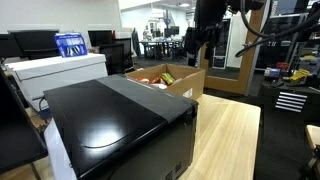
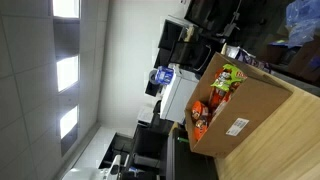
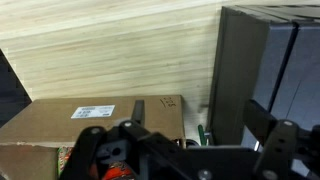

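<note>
In exterior view 1 my gripper [image 1: 203, 52] hangs from the top, above the table near the cardboard box [image 1: 182, 82]. The wrist view shows the gripper open, its dark fingers [image 3: 138, 112] wide apart and no object held between them. Below it, the box [image 3: 125, 106] with a white label lies to the left, and a large dark appliance [image 3: 240, 65] stands to the right. Colourful red, orange and green packets [image 2: 228, 78] fill the open box [image 2: 252, 105] in exterior view 2. My gripper does not show clearly there.
The black-topped appliance [image 1: 115, 115] takes up the table's front left in exterior view 1. Bare wooden tabletop [image 1: 228, 130] lies to its right. Behind stands a white cabinet [image 1: 55, 75] with a blue-and-white package [image 1: 71, 45] on top.
</note>
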